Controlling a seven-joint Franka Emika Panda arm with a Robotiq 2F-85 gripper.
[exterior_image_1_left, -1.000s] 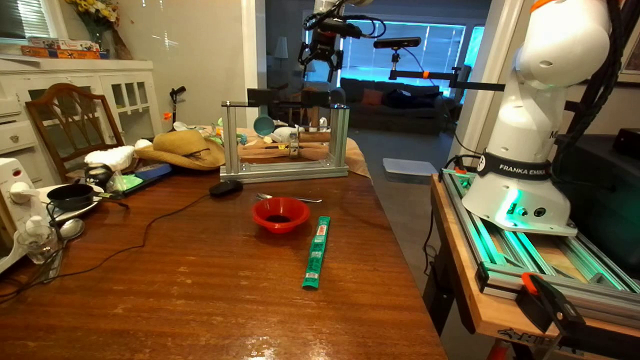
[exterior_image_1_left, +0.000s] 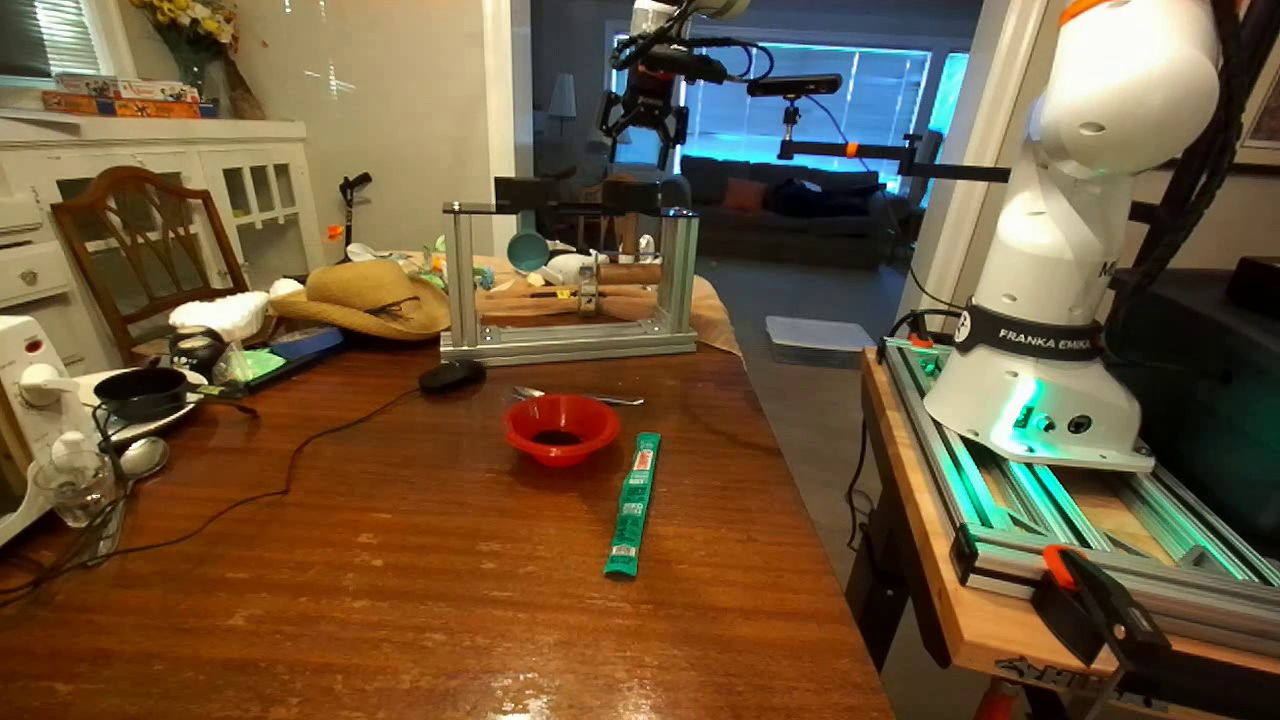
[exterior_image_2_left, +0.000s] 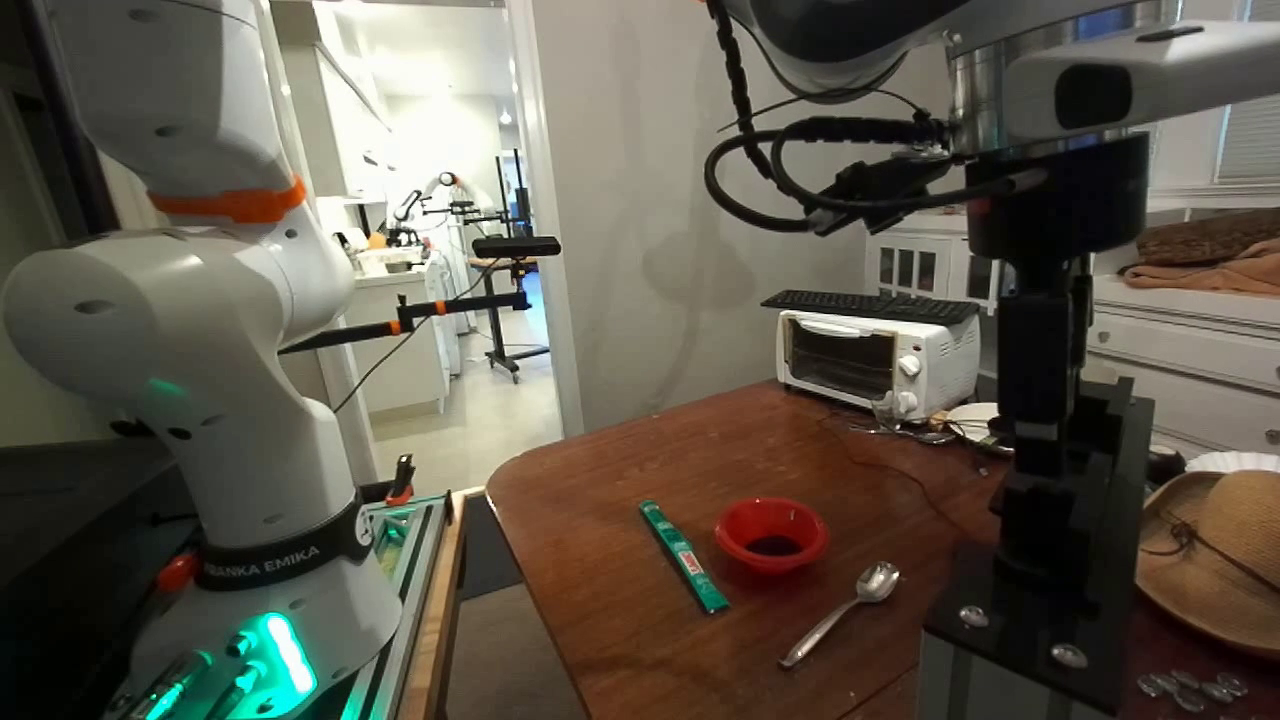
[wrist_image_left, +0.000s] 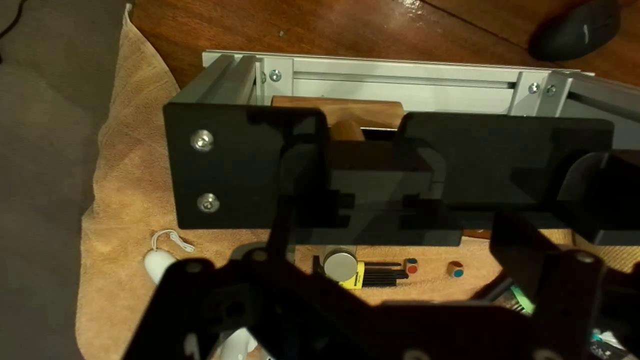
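Note:
My gripper (exterior_image_1_left: 642, 142) hangs open above the metal-framed rack (exterior_image_1_left: 564, 346) at the far end of the table, with nothing between its fingers. In the wrist view, the rack's two black top plates (wrist_image_left: 240, 168) lie below the spread fingers. A teal cup (exterior_image_1_left: 528, 251) hangs at the rack. Nearer the table's middle, a red bowl (exterior_image_1_left: 561, 434) with something dark inside stands beside a long green packet (exterior_image_1_left: 632, 510). A metal spoon (exterior_image_2_left: 840, 612) lies on the bowl's other side. The bowl, packet and spoon are out of the wrist view.
A black mouse (exterior_image_1_left: 452, 377) lies before the rack, its cable running across the wood. A straw hat (exterior_image_1_left: 366, 300) and a black pan (exterior_image_1_left: 142, 392) occupy the left side. Behind the rack, a tan cloth (wrist_image_left: 129, 198) bears small items. The table's near half is mostly clear.
The gripper hangs very slightly lower than a second ago, still over the rack. Bowl, packet and the other table items have not moved.

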